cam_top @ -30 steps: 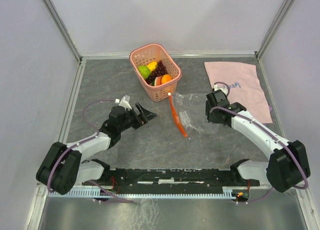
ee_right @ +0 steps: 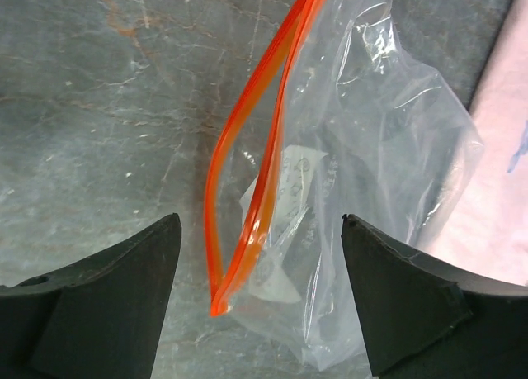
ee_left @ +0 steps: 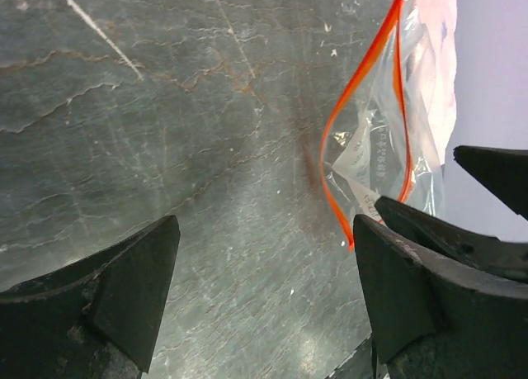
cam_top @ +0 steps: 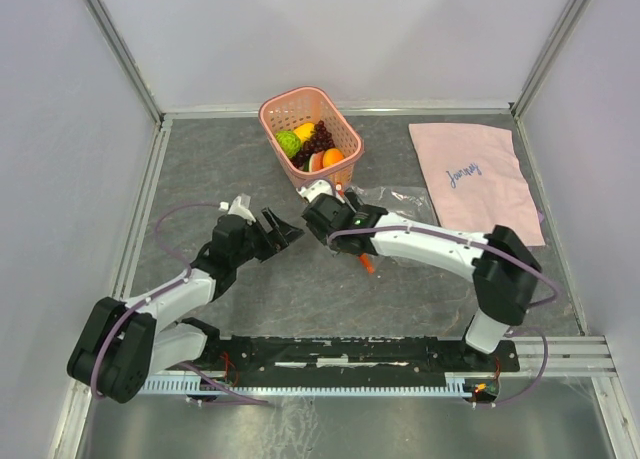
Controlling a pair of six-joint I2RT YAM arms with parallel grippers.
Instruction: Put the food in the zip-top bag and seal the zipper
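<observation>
The clear zip bag (ee_right: 379, 172) lies flat on the grey surface below the food basket, its orange zipper (ee_right: 264, 197) loosely parted. My right gripper (cam_top: 330, 214) hangs open over the bag and hides part of it in the top view. My left gripper (cam_top: 280, 229) is open, left of the bag, with nothing between its fingers. A pink basket (cam_top: 342, 173) at the back holds the food: a green round item (cam_top: 288, 143), something yellow, grapes (cam_top: 319, 135), an orange (cam_top: 333, 157) and a red slice.
A pink cloth with lettering (cam_top: 480, 199) lies at the right. The grey surface is clear at left and front, bounded by white walls and frame rails (cam_top: 145, 214).
My right gripper has moved left from the bag's right side to over its zipper end. My left gripper has shifted slightly left.
</observation>
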